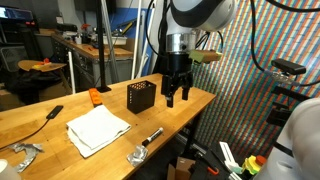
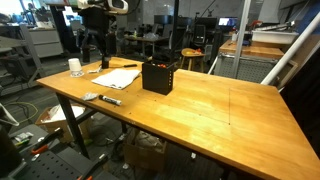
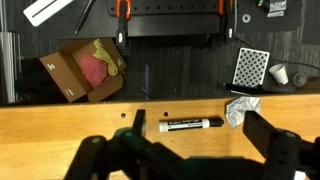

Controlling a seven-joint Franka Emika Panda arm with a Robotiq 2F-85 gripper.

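Observation:
My gripper hangs above the table's edge in exterior view 1, its two fingers apart and nothing between them. In the wrist view the dark fingers stand wide apart at the bottom. A black-and-white marker-like stick lies on the wooden table below, between them in that view. Beside it is a crumpled silvery piece. Farther back on the table are a folded white cloth and a black mesh basket. The basket also shows in exterior view 2, with something dark reddish at its top.
An orange object, a black cable and another crumpled foil piece lie toward the left in exterior view 1. On the floor beyond the table edge stands an open cardboard box. Much of the table's right half is bare.

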